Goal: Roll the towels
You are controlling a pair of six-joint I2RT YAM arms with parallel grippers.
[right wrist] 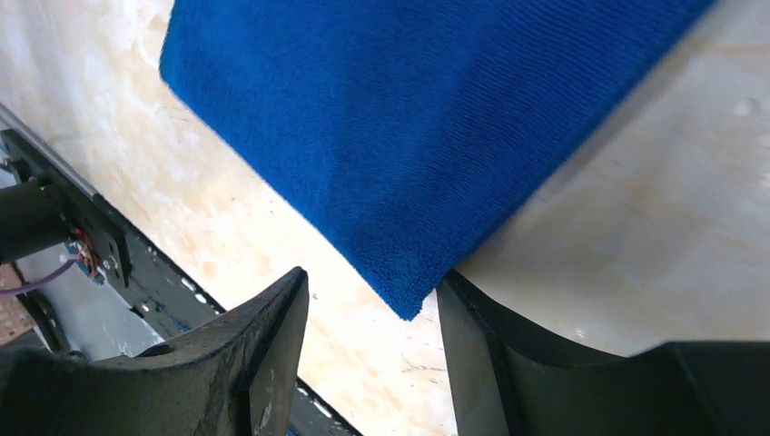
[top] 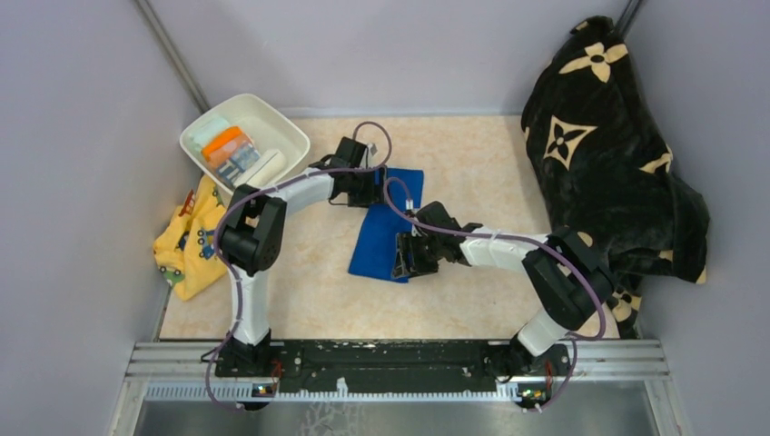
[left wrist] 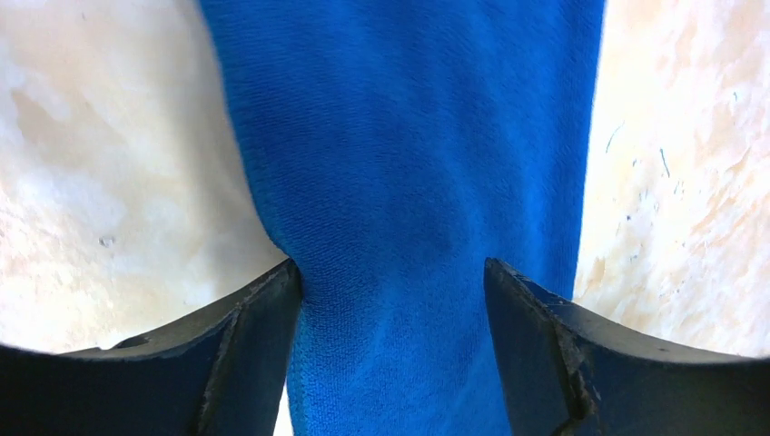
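Note:
One blue towel (top: 374,245) lies flat on the table as a long narrow strip, slanting in the top view with its far end to the right. My left gripper (top: 381,186) is over the far half; in the left wrist view its open fingers (left wrist: 259,341) straddle the towel's long edge, the cloth filling the gap. My right gripper (top: 399,256) is at the near right corner; in the right wrist view the towel's corner (right wrist: 409,291) pokes between its open fingers, close to the inner finger tip. Neither gripper is closed on the cloth.
At the back left stands a white bin (top: 292,136) with packages inside. A yellow patterned cloth (top: 192,245) lies below it, and a large black patterned blanket (top: 581,100) fills the right side. Table around the towel is bare.

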